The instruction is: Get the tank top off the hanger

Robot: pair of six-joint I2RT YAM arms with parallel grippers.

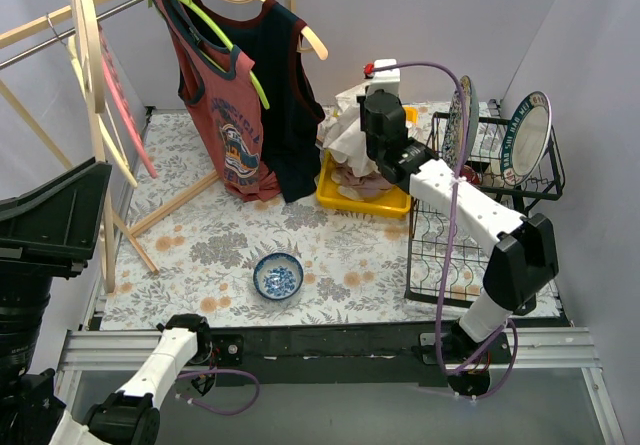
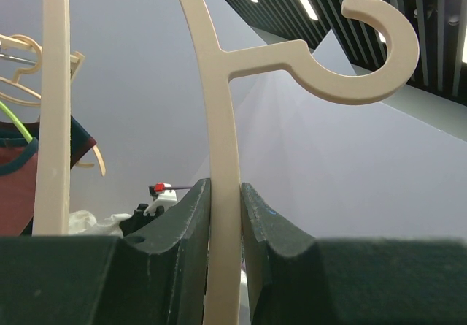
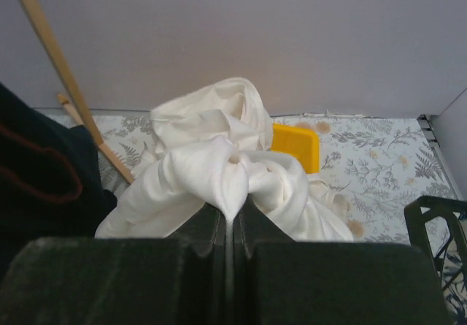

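Note:
In the left wrist view a pale wooden hanger (image 2: 219, 120) stands between the fingers of my left gripper, shut on its shaft; no garment shows on it there. A white cloth garment (image 3: 211, 164), bunched up, is pinched in my right gripper, which is shut on it. From the top, that garment (image 1: 348, 145) hangs over the yellow basket (image 1: 370, 203) at the back. Whether it is a tank top cannot be told from its folds. A red tank top (image 1: 225, 115) and a dark one (image 1: 285, 95) hang on the rack.
A metal rail (image 1: 130, 3) with further hangers runs along the upper left. The black dish rack (image 1: 430, 255) holds plates on the right. A blue-patterned bowl (image 1: 278, 276) sits mid-table, with clear cloth around it.

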